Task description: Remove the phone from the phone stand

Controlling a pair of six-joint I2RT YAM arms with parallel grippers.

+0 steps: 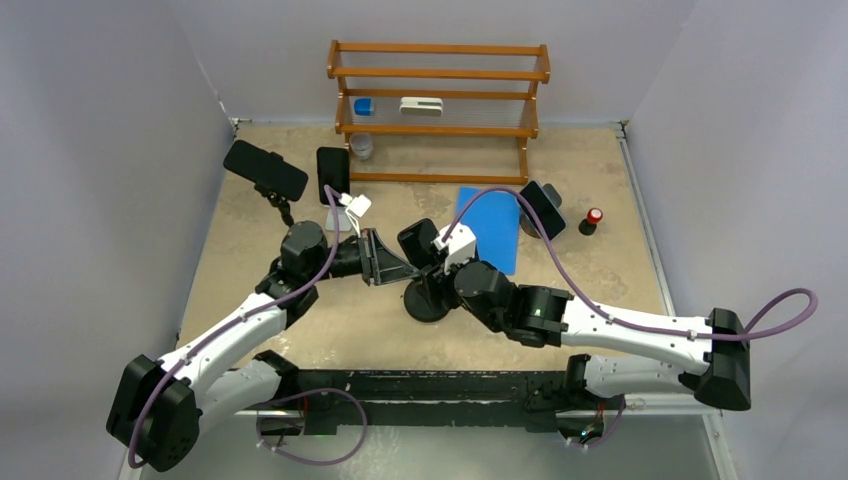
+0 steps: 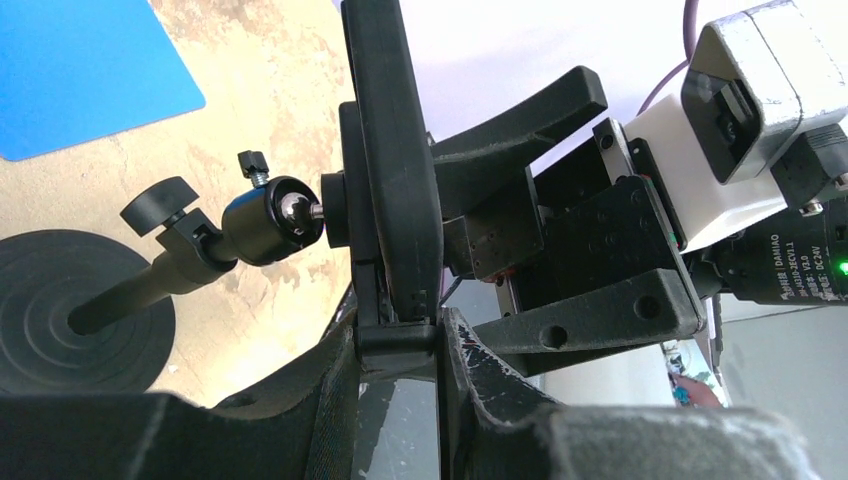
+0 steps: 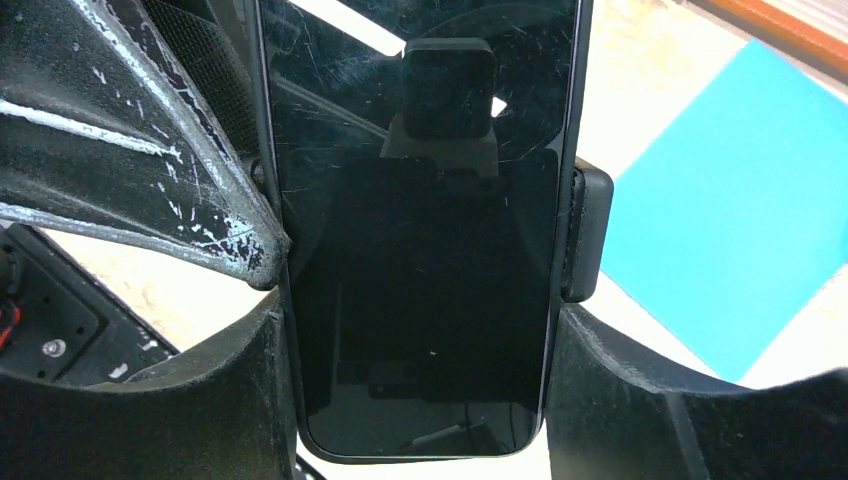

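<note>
A black phone (image 3: pixel 420 250) sits upright in the clamp (image 3: pixel 590 230) of a stand with a round black base (image 1: pixel 425 308), at the table's middle. My right gripper (image 1: pixel 440 270) is shut on the phone's lower end; in the right wrist view both its fingers press the side edges. My left gripper is at the clamp from the left, its fingers either side of the clamp's lower end, which shows edge-on beside the phone in the left wrist view. The ball joint (image 2: pixel 270 220) links clamp and post.
A blue mat (image 1: pixel 487 215) lies behind. Other phones on stands stand at back left (image 1: pixel 265 170), back middle (image 1: pixel 332 175) and right (image 1: pixel 542 208). A wooden rack (image 1: pixel 438 75) and a red-capped bottle (image 1: pixel 590 222) are further out.
</note>
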